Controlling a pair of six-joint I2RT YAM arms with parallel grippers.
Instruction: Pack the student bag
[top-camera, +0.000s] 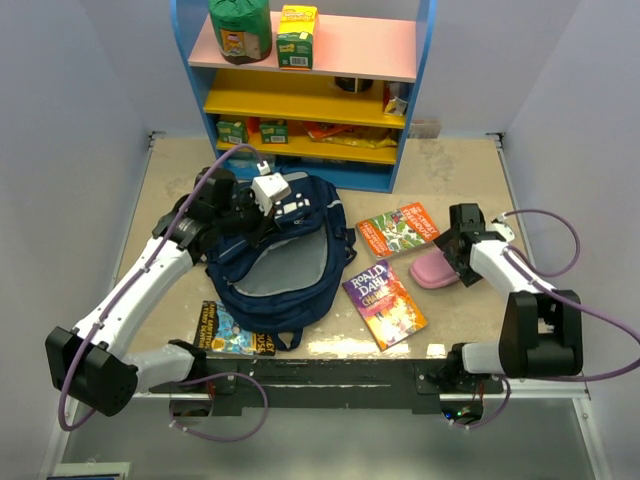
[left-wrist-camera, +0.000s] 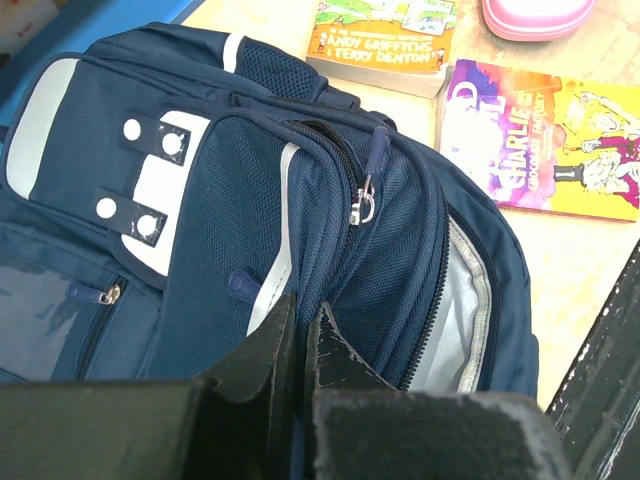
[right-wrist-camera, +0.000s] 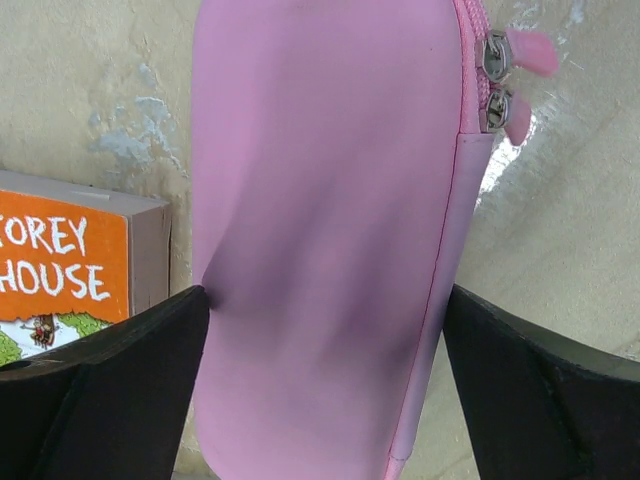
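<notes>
The navy backpack (top-camera: 290, 308) lies on the table, its main compartment gaping to show the grey lining. My left gripper is shut on the bag's upper fabric edge, near a zip pull. A pink pencil case (top-camera: 432, 270) rests right of the books. Over it stands my right gripper, open, with one finger at each long side of the case in the right wrist view; whether the fingers touch it I cannot tell. The Roald Dahl book (top-camera: 385, 304) and an orange-edged Treehouse book (top-camera: 398, 230) lie between bag and case.
A dark blue book (top-camera: 232, 328) is partly under the bag's lower left. Behind the bag stands a shelf (top-camera: 310, 99) with packets and boxes. The table's dark front edge (top-camera: 330, 372) is close below the bag. Bare table lies at the back right.
</notes>
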